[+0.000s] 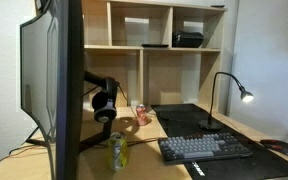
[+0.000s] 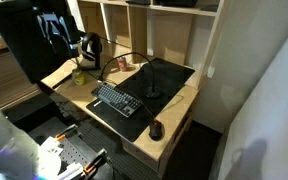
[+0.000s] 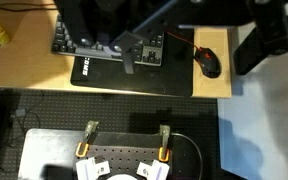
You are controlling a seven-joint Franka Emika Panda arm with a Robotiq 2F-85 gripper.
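In the wrist view, dark blurred parts of my gripper fill the top edge, standing apart with desk showing between them. It looks open, and nothing appears held. The black mouse (image 3: 207,63) lies on the desk below that gap, its cable running up out of view. The dark keyboard (image 1: 204,147) rests on a black desk mat (image 1: 246,165). Left of it stands a yellow can (image 1: 118,150); a red can (image 1: 141,115) stands farther back. Exterior view 2 shows my gripper at the upper left, and a large white part of my arm (image 2: 19,150) fills the lower left.
A large monitor (image 1: 59,80) rises at the desk's left. Headphones (image 1: 105,100) hang near it. A black lamp (image 1: 212,110) stands behind the keyboard, and shelves (image 1: 154,60) back the desk. Below the desk's front edge is my base plate (image 3: 54,150) with clamps.
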